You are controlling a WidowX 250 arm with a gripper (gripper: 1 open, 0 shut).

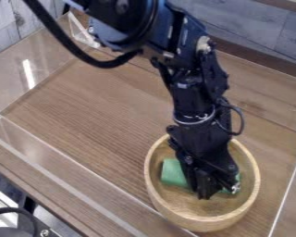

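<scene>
My black gripper (210,178) reaches down from the top of the view into a light wooden bowl (203,215) at the lower right. A green block (174,172) lies in the bowl, largely hidden behind the gripper, its left end showing. The gripper's fingertips are over or at the block; whether they are open or closed on it cannot be made out.
Bare wooden table fills the left and middle. A grey plank wall stands along the back. A dark cable lies at the bottom left corner, and the table's right side beside the bowl is clear.
</scene>
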